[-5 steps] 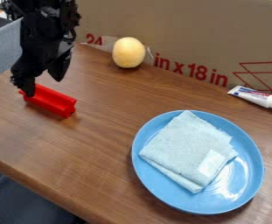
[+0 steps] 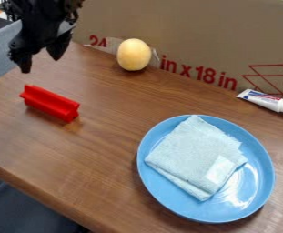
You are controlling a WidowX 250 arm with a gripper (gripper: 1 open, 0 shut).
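My black gripper (image 2: 42,58) is open at the upper left, raised above and behind a red elongated object (image 2: 51,102) that lies on the wooden table, with nothing between its fingers. A light blue folded cloth (image 2: 192,155) rests on a blue plate (image 2: 253,185) at the right front.
A yellow round object (image 2: 134,54) sits at the back, in front of a cardboard box (image 2: 217,36). A toothpaste tube (image 2: 265,100) lies at the right rear. The middle of the table (image 2: 107,155) is clear.
My gripper has moved up and back, away from the red object, which now shows fully on the table.
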